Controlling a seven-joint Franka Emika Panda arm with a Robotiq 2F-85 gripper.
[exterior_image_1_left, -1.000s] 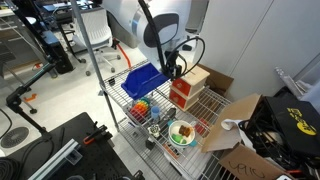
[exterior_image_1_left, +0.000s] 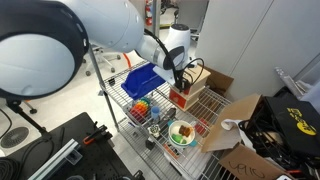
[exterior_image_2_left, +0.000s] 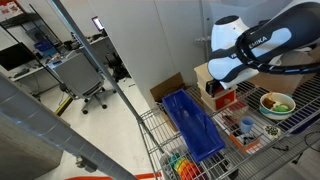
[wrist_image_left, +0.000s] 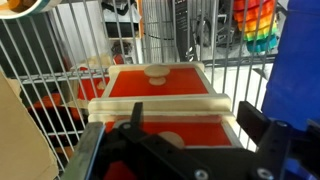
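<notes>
Fingers apart, my open gripper stands close in front of a small wooden drawer box with red fronts and round wooden knobs. Its upper drawer (wrist_image_left: 185, 82) shows whole in the wrist view, with a second red front partly covered by the gripper below. Nothing shows between the fingers. From the first exterior view, the drawer box (exterior_image_1_left: 181, 98) sits at the rack's back, just beneath the gripper. The arm partly hides this box (exterior_image_2_left: 211, 99) in the second exterior view.
A blue bin (exterior_image_1_left: 147, 82) lies left of the drawers, near a colourful toy (exterior_image_1_left: 141, 107). A bowl (exterior_image_1_left: 182, 133) of toy food sits in front on the wire rack. An open cardboard box (exterior_image_1_left: 243, 160) takes up the right side.
The arm has come lower and rightward in the first exterior view, bringing the gripper down toward the drawer box. The objects on the rack look unmoved.
</notes>
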